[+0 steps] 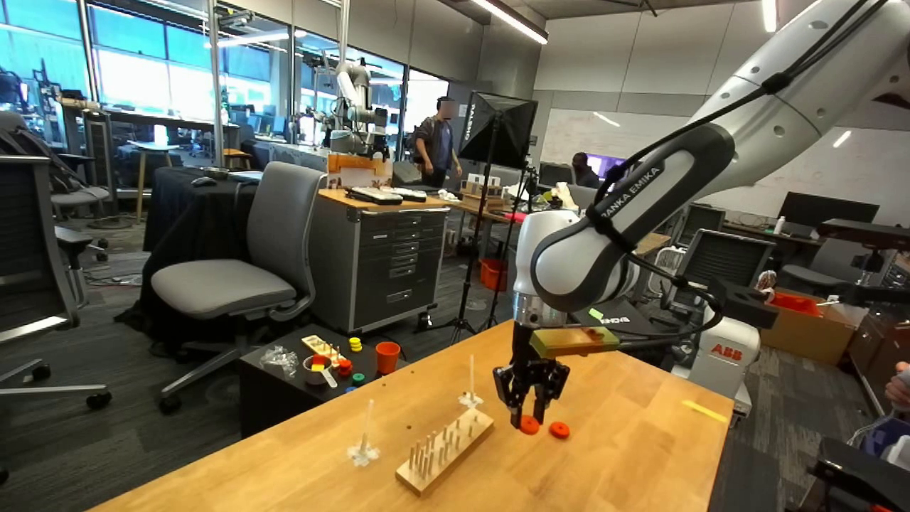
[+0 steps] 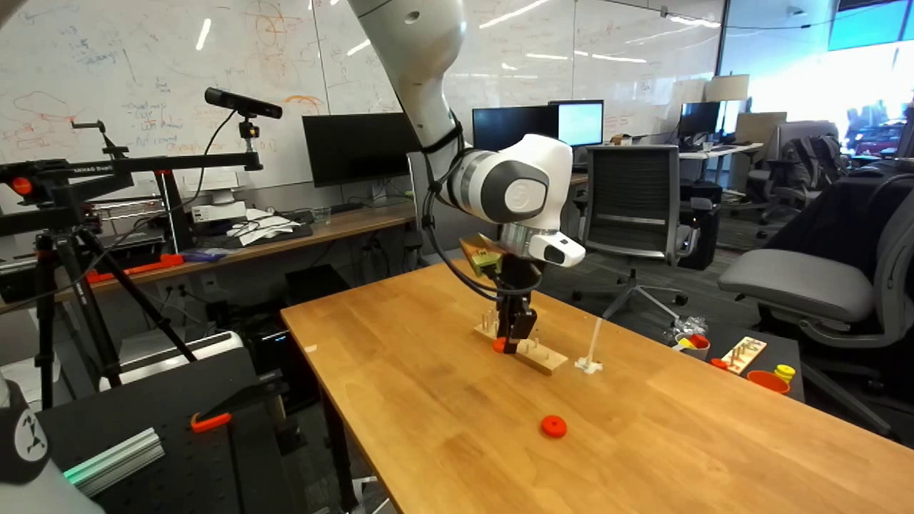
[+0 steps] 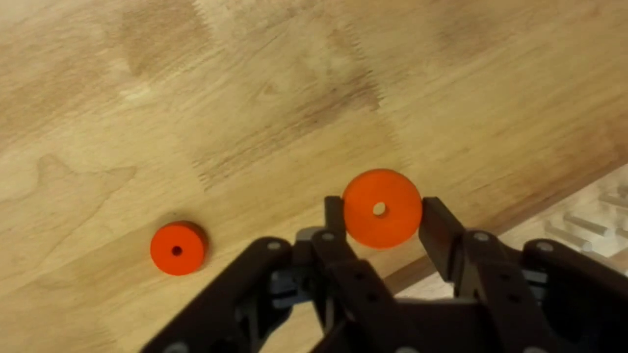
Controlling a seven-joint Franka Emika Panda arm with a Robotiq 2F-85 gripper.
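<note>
Gripped at its sides, an orange-red disc with a centre hole shows face-on in the wrist view. My gripper is shut on it, a dark fingertip touching each side. The disc appears lifted off the table, beside the pegboard. A second orange-red disc lies flat on the table to the left in that view; exterior view 2 shows this loose disc nearer the camera. The wooden pegboard, with several upright pegs, lies left of my gripper in exterior view 1, and partly behind it in exterior view 2.
Two thin upright rods, a nearer rod and a farther rod, stand on the table beyond the pegboard. A low black side table beside it carries cups and coloured pieces. Much of the wooden tabletop is bare.
</note>
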